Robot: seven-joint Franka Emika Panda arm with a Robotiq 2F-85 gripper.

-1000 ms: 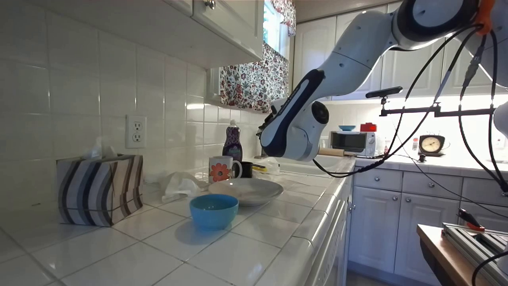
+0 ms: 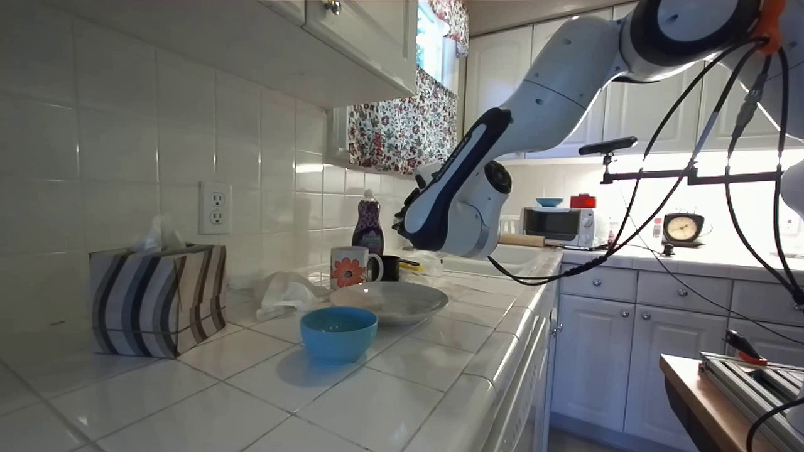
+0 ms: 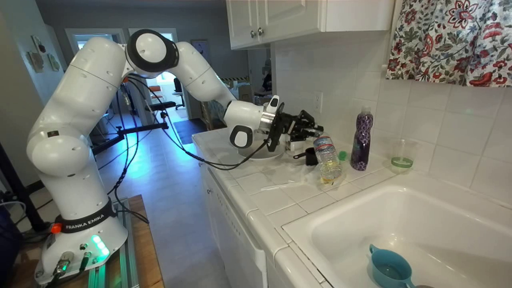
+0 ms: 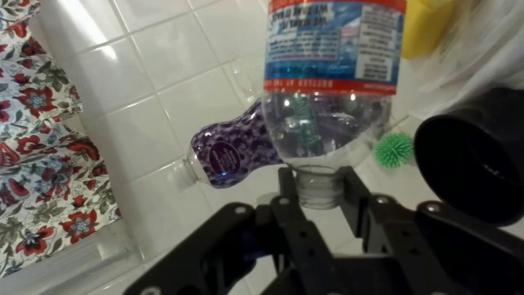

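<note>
A clear plastic bottle with a red and blue label [image 4: 334,46] is pinched at its neck by my gripper. In exterior view 2 the bottle [image 3: 326,156] slants down from the gripper [image 3: 314,130], a yellow object behind it showing through its clear lower end. It hangs near the counter by the purple soap bottle [image 3: 362,139]; whether its base touches anything I cannot tell. Exterior view 1 hides the fingers and the held bottle behind the arm's wrist [image 2: 452,218].
A black mug [image 4: 471,152] and a green spiky scrubber [image 4: 394,150] lie close by. Around them are a flowered mug [image 2: 348,267], a grey plate [image 2: 392,301] and a blue bowl [image 2: 339,335]. The sink [image 3: 408,206] holds a teal cup [image 3: 391,266].
Over the last second the arm's wrist has shifted left in exterior view 1, towards the tiled wall.
</note>
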